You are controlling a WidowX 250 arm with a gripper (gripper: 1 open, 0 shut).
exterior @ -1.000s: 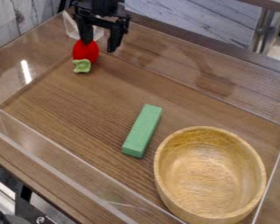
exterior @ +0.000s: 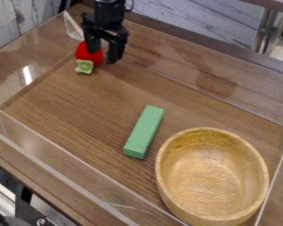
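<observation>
My gripper is at the top left, its dark fingers open, reaching down around or just beside a red object. A small light-green object lies just below the red one, touching or very close to it. Whether the fingers touch the red object is too small to tell.
A long green block lies in the lower middle of the wooden table. A large yellow bowl fills the lower right. A pale object behind the red one is partly hidden. The left and upper right of the table are otherwise clear.
The gripper has shifted slightly and come lower toward the red object. The other objects look unmoved.
</observation>
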